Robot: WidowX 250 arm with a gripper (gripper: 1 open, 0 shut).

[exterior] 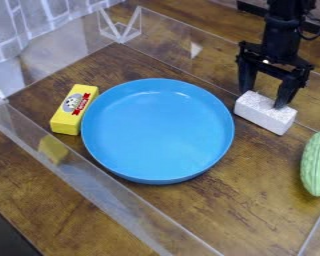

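My black gripper (pixel 274 72) is at the upper right, its fingertips pointing down just above and behind a white block (pixel 266 114) that lies on the wooden table. The fingers are open and not shut around anything. A large blue plate (pixel 157 130) fills the middle of the table, left of the block. A yellow box (pixel 73 109) with a printed face lies left of the plate, and a green vegetable-like object (pixel 316 162) sits at the right edge.
Clear plastic walls (pixel 136 210) border the table area along the lower left and the back. Bare wood shows behind the plate and in front of it toward the lower right.
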